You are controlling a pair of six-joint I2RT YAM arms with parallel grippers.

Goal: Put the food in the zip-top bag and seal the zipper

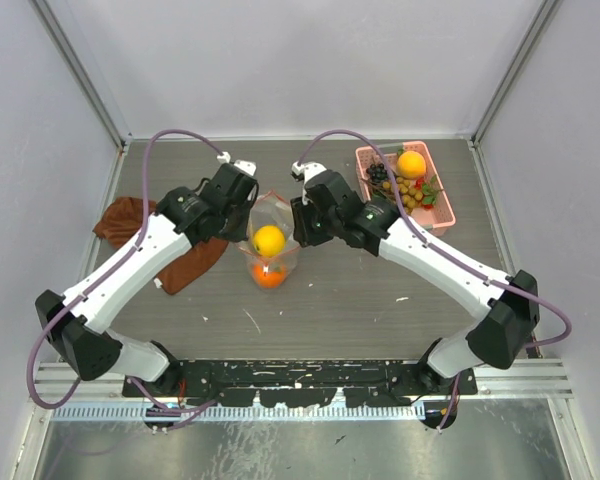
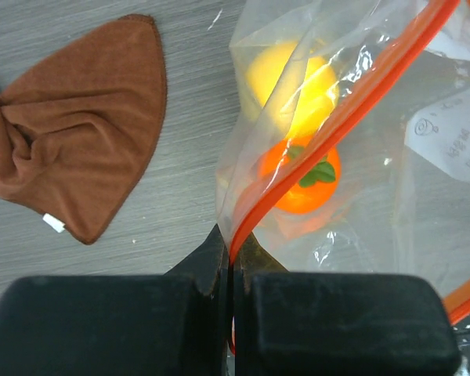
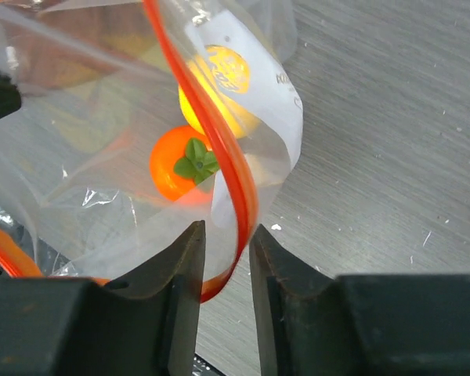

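The clear zip bag (image 1: 275,210) with orange zipper stands between my grippers, a yellow fruit (image 1: 269,240) and an orange fruit with a green calyx (image 1: 269,276) inside. In the left wrist view my left gripper is shut on one orange zipper edge of the bag. In the right wrist view my right gripper is part open, the other orange zipper edge (image 3: 239,192) running between its fingertips; whether it grips the edge I cannot tell.
A pink basket (image 1: 445,220) of fruit, with an orange and grapes, stands at the back right. A brown cloth (image 1: 120,220) lies at the left. The table is clear at the front right.
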